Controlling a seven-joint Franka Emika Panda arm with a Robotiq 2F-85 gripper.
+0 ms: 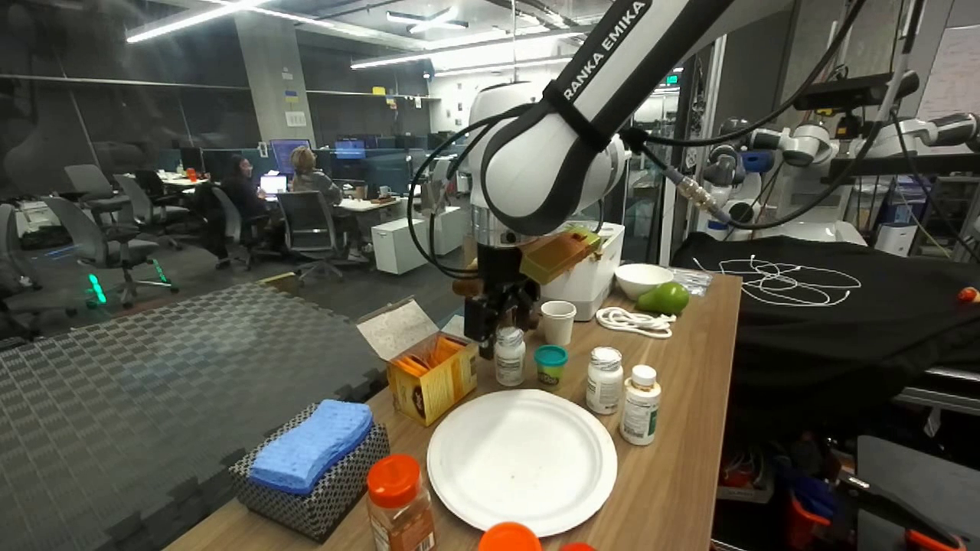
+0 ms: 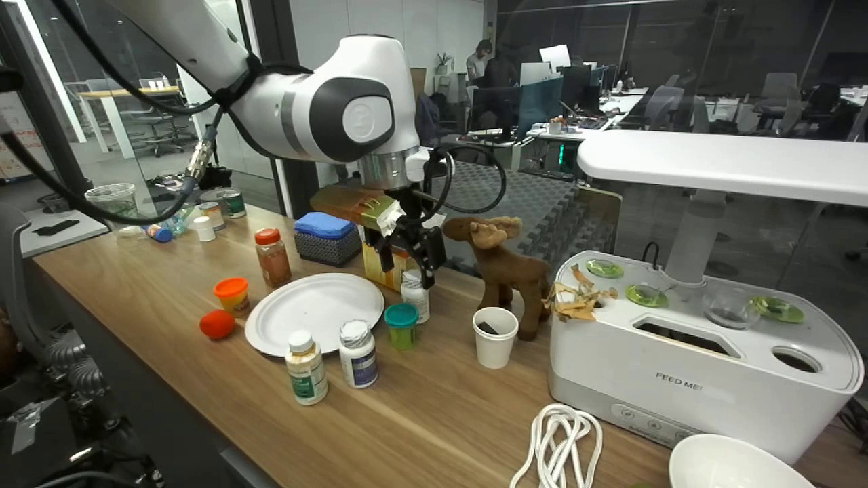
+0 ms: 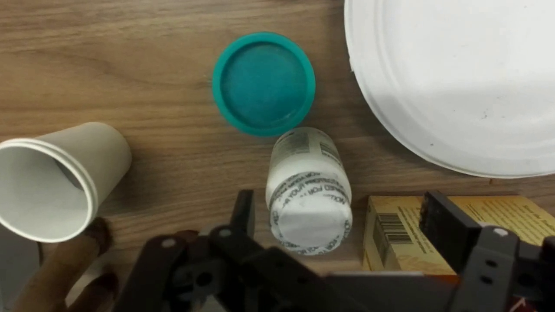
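My gripper (image 1: 501, 329) hangs low over the back of the table with its fingers apart, holding nothing. Below it stands an upright white bottle (image 1: 510, 364) with a sealed, printed top. In the wrist view that bottle's top (image 3: 311, 221) appears between the two spread fingers, closer to the left finger (image 3: 243, 212). From the other side the gripper (image 2: 407, 270) looks right at the bottle's (image 2: 416, 302) upper end; whether they touch I cannot tell. A teal-lidded tub (image 3: 263, 84) sits close beside the bottle.
An open yellow box (image 1: 432, 378) borders the bottle, under the right finger in the wrist view. Around are a white plate (image 2: 313, 313), a paper cup (image 2: 494, 346), a brown toy moose (image 2: 513, 268) and two more bottles (image 1: 603, 381). Bare wood lies toward the front (image 2: 439, 415).
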